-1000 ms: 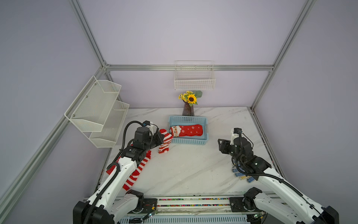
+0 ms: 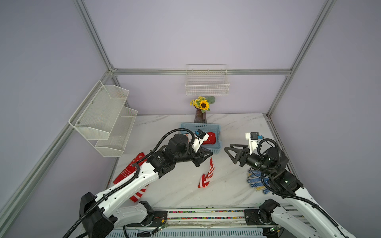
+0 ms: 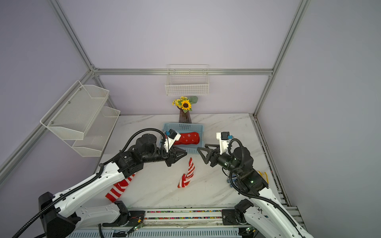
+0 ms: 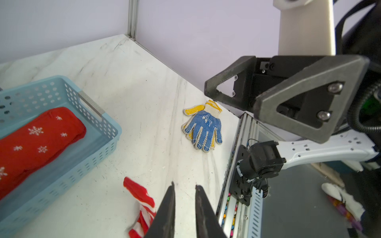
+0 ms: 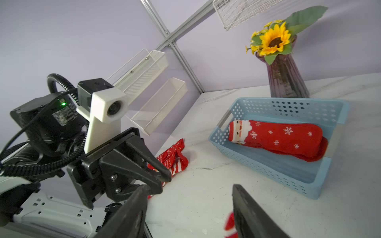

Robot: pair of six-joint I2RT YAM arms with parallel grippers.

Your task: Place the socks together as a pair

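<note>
A red-and-white striped sock (image 2: 206, 176) is in the middle, below and apart from the fingertips of my left gripper (image 2: 211, 154); its upper end looks raised in the left wrist view. Nothing shows between that gripper's fingers, which are shut. My right gripper (image 2: 231, 153) stands open and empty, facing the left one. At the table's left side, partly behind the left arm, lies red sock cloth (image 2: 129, 169) with a striped part (image 2: 139, 194). A folded red Santa sock bundle with snowflakes (image 5: 277, 136) lies in the blue basket (image 5: 269, 174).
Behind the basket stands a vase of sunflowers (image 2: 200, 115). Blue-and-yellow work gloves (image 4: 203, 125) lie at the right, below the right arm. White racks hang on the left (image 2: 105, 119) and back (image 2: 207, 81) walls. The table front is clear around the middle sock.
The left arm has swung right from beside the basket, and the striped sock has gone from there to the middle. The right gripper has moved slightly inward and now shows its fingers apart.
</note>
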